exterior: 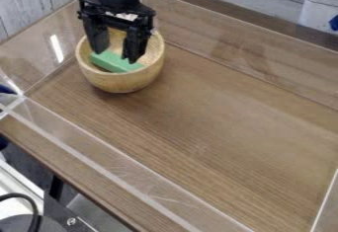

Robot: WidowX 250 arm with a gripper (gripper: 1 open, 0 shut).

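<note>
My black gripper (115, 37) is over a round tan bowl (125, 78) at the upper left, its two prongs pointing down at the bowl's back part, open and apart. A green block (117, 64) lies inside the bowl, just below the prongs. The gripper hides part of the bowl's back rim and interior.
The wooden tabletop (211, 137) is clear in the middle and right. A small blue and white object (326, 14) is cut off at the upper right edge. Dark cables lie at the lower left.
</note>
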